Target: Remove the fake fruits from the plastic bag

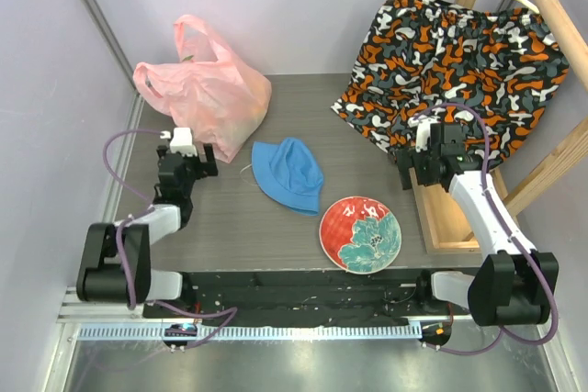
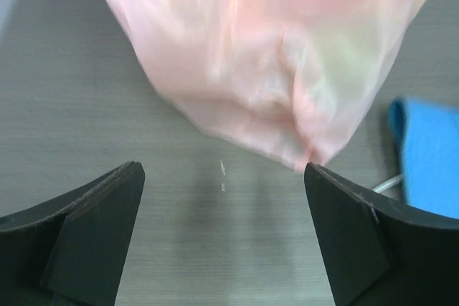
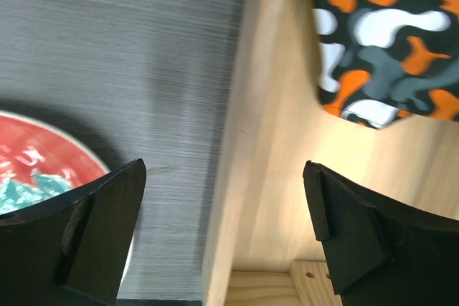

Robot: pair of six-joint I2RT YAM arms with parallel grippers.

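A pink translucent plastic bag stands at the back left of the table, its handles pointing up. Greenish and yellowish shapes show faintly through its film; the fruits themselves are mostly hidden. My left gripper is open just in front of the bag. In the left wrist view the bag's lower corner lies beyond the spread fingers, and nothing is between them. On the right, my right gripper stands open and empty above the edge of the wooden frame.
A blue cloth hat lies in the middle of the table, right of the bag. In front of it is a round red plate with a green flower. Camouflage cloth hangs from the wooden rack at right. Bare table lies front left.
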